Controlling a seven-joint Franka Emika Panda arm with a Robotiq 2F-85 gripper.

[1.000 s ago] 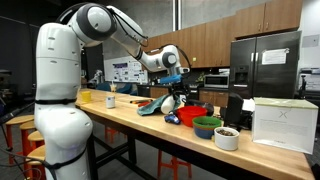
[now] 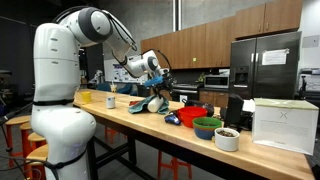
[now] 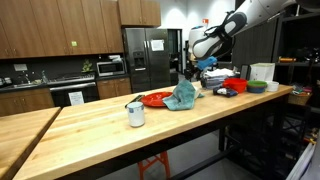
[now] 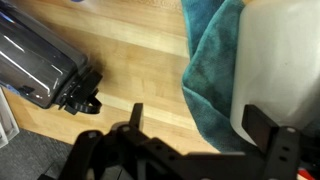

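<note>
My gripper stands open above the wooden counter, its two dark fingers wide apart in the wrist view. A teal cloth (image 4: 208, 80) lies crumpled below, partly between them. At the right a white rounded object (image 4: 278, 60) rests by the cloth, and the right finger (image 4: 262, 128) overlaps it in the image; whether they touch I cannot tell. In exterior view 1 the arm reaches down over the cloth (image 2: 139, 105) and the white object (image 2: 158, 104).
A dark glossy device (image 4: 35, 60) with a black knob lies left in the wrist view. Right of the cloth are a red basket (image 2: 191, 114), a green bowl (image 2: 206, 126), a white bowl (image 2: 227, 140) and a white box (image 2: 282, 123). A white cup (image 3: 136, 115) stands on open counter.
In exterior view 1 the arm's end has swung left, still over the cloth and white object. The white object and the cloth have moved left too, while the white cup and the bowls on the counter look unmoved.
</note>
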